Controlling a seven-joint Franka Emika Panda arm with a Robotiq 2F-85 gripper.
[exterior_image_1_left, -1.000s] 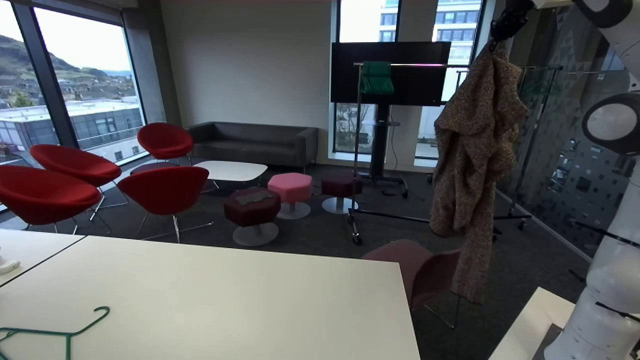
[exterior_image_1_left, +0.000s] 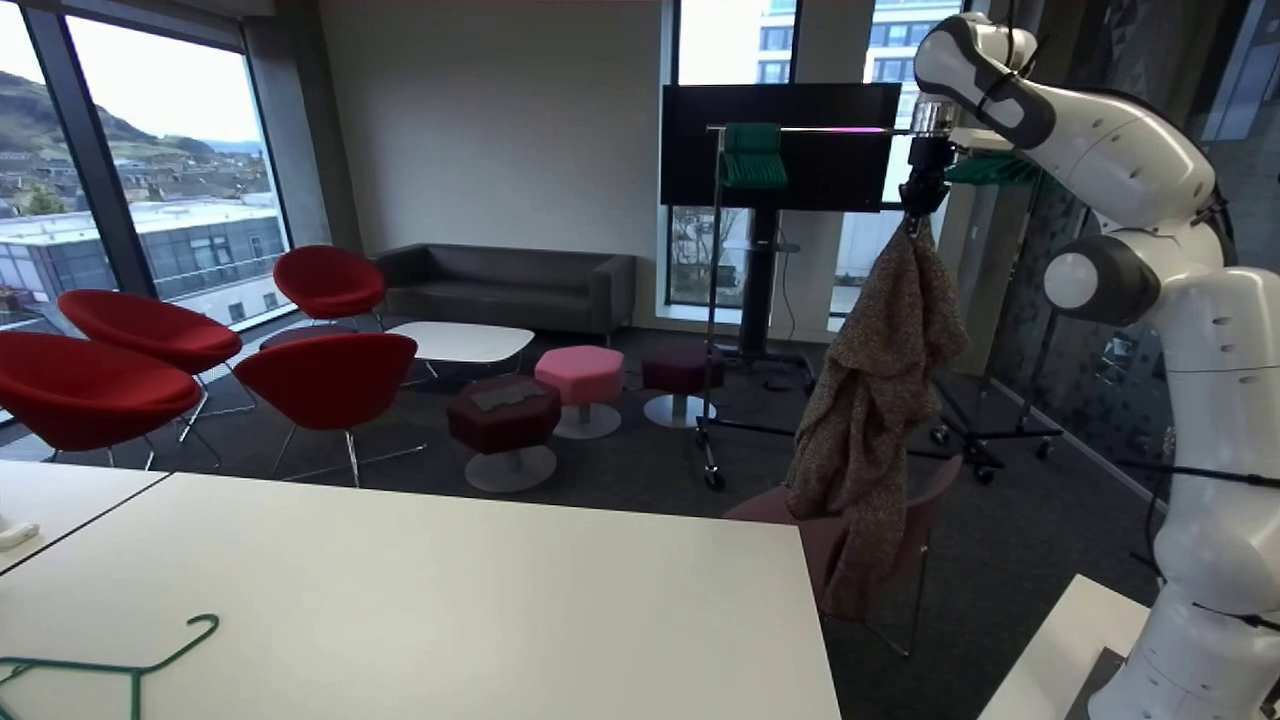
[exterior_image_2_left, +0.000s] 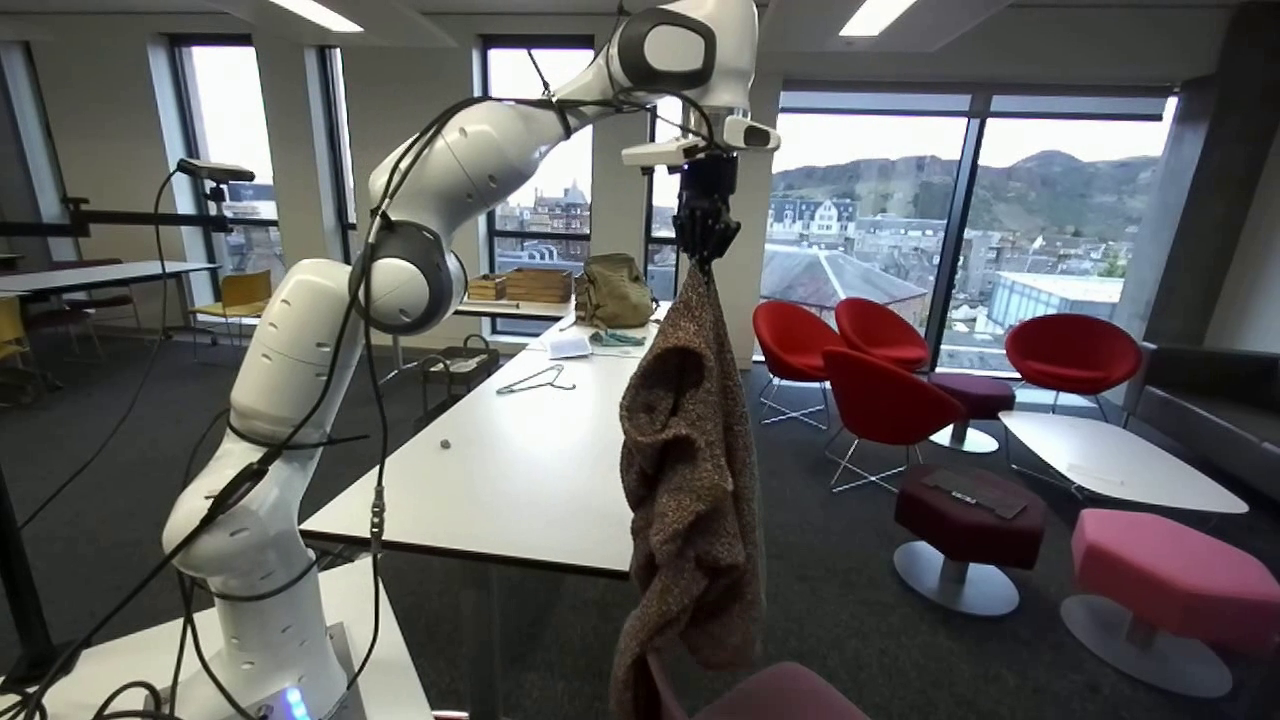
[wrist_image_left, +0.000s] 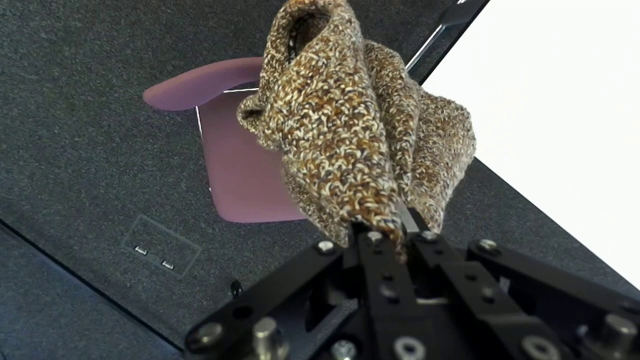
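Observation:
A brown speckled knitted garment (exterior_image_1_left: 882, 360) hangs bunched and folded in the air, with my gripper (exterior_image_1_left: 918, 216) shut on its top end. In the second exterior view the garment (exterior_image_2_left: 690, 480) drops in a long bundle past the near end of the table, its lower end partly behind a pink chair. Up close in the wrist view, the knit (wrist_image_left: 342, 132) runs in between the black fingers. A green hanger (exterior_image_1_left: 138, 666) lies on the white table (exterior_image_1_left: 480, 588), apart from the garment.
Below the garment stands a mauve-pink chair (wrist_image_left: 246, 162), beside the table's end. Behind it is a clothes rail (exterior_image_1_left: 716, 300) with green hangers (exterior_image_1_left: 753, 156). Most of the tabletop is bare; a backpack (exterior_image_2_left: 614, 292) sits at its far end.
In the first exterior view, my arm has swung left and the gripper sits lower, carrying the garment with it. The garment now hangs nearer the table and in front of the chair.

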